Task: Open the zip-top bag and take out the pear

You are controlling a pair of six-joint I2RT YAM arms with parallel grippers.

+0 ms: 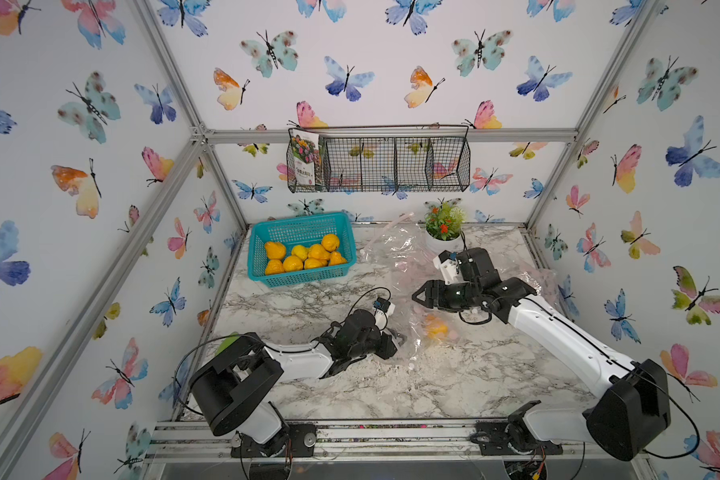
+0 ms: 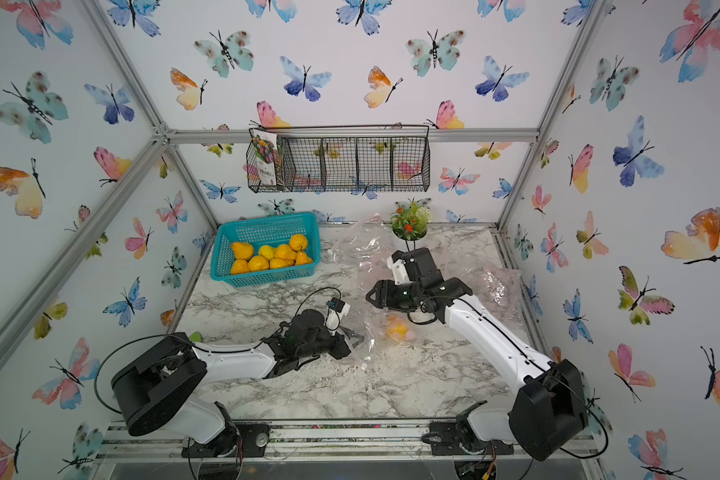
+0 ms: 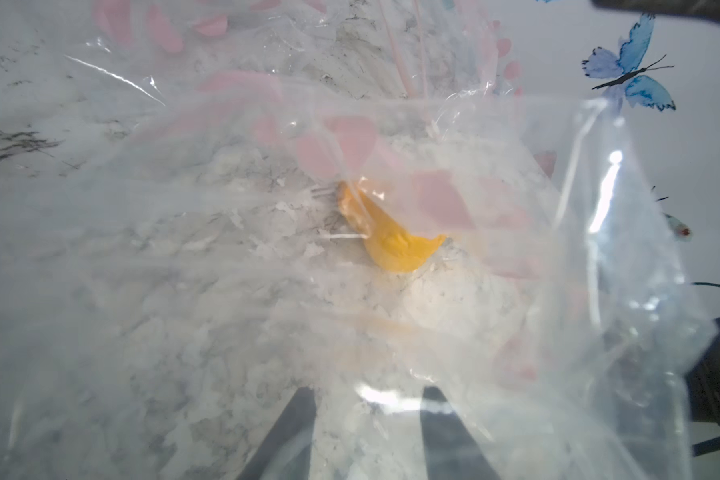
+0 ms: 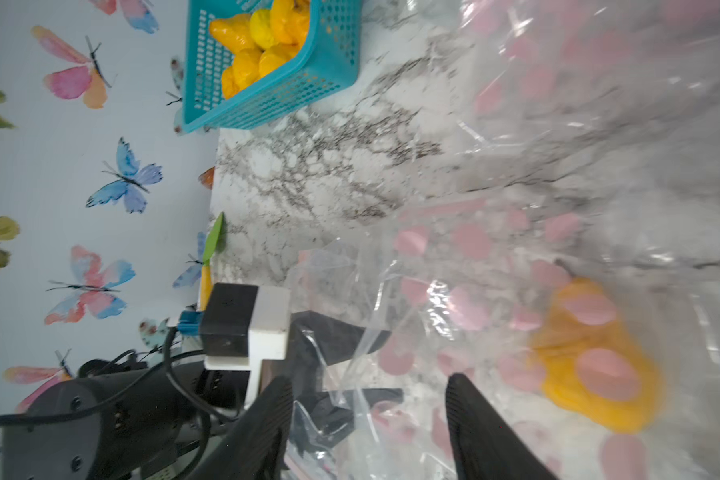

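A clear bag with pink dots lies on the marble table, and a yellow pear shows through its film. The left gripper has its fingers parted inside the bag's mouth, under the clear film; the pear lies ahead of them, apart from the tips. From above, the right gripper hovers over the bag. Its fingers stand apart, with a wide gap between them, and the film lies beyond. Whether any film touches the right fingers cannot be told.
A teal basket of yellow fruit stands at the back left. A potted plant is at the back, behind the right gripper. More clear bags lie at the right and back. The front of the table is bare.
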